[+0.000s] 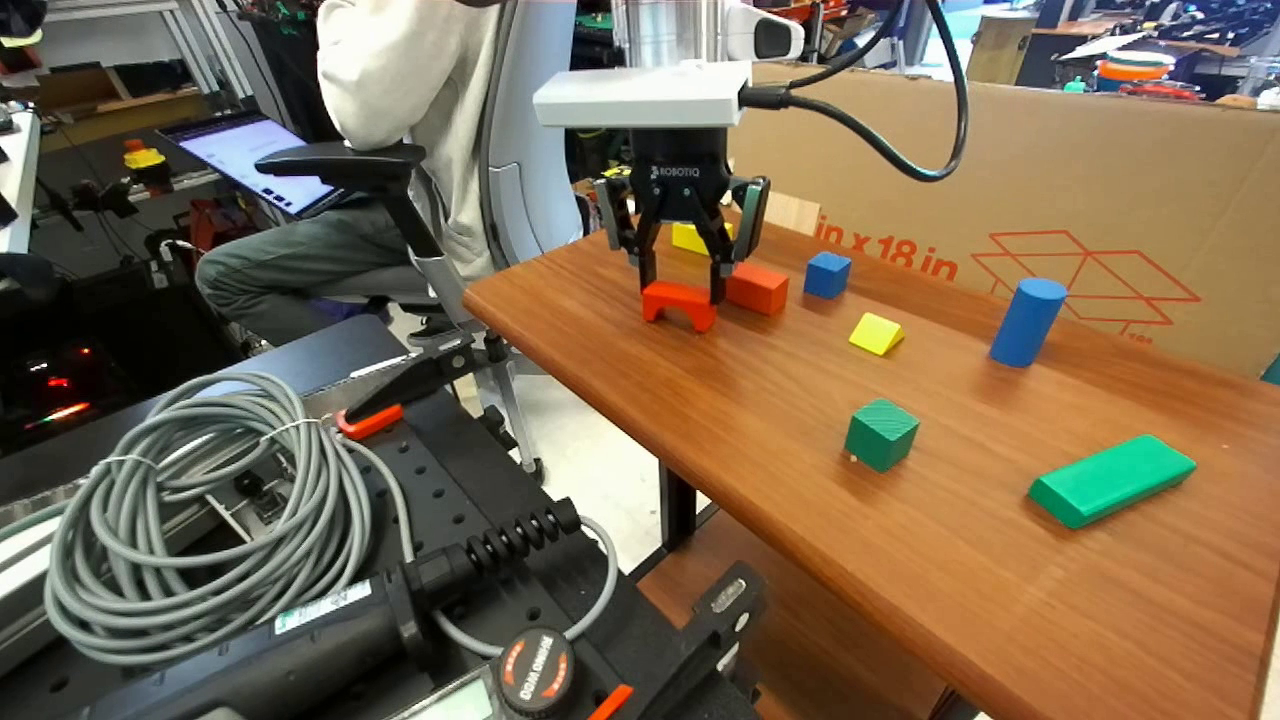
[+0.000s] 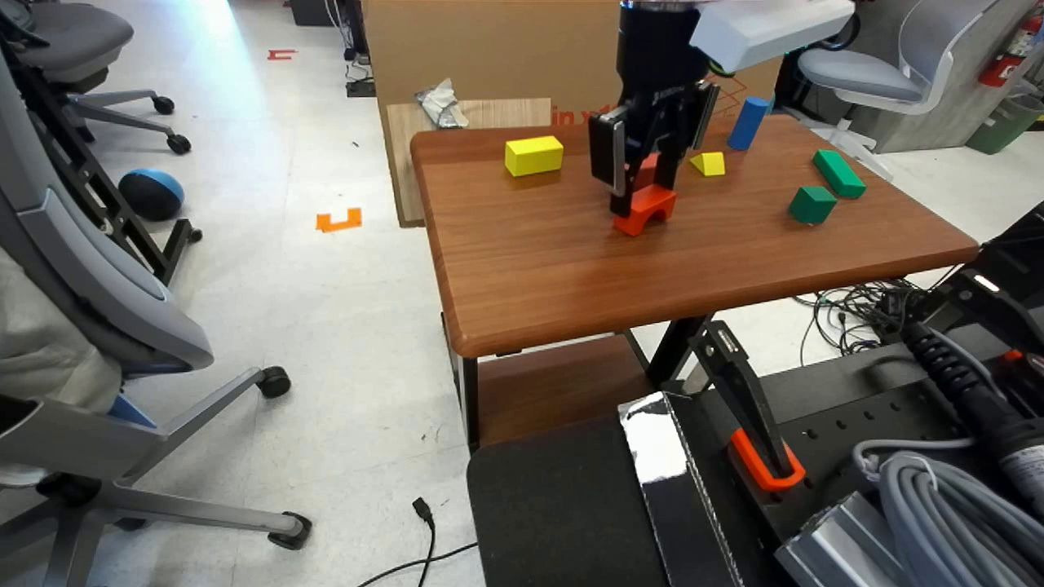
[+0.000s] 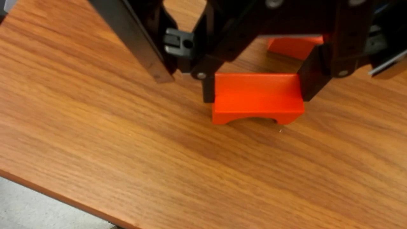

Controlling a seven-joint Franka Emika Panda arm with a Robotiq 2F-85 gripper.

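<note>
A red arch block fills the space between the two black fingers in the wrist view, touched at both ends. My gripper is shut on it, close over the left part of the wooden table. In exterior view 2 the arch shows below the fingers; whether it rests on the wood or hangs just above is hard to tell. Just beyond it lies a red rectangular block, partly covered by the gripper in exterior view 2.
Further right are a blue cube, yellow wedge, blue cylinder, green cube and green slab. A yellow block stands toward the back left. The table's front left area is bare.
</note>
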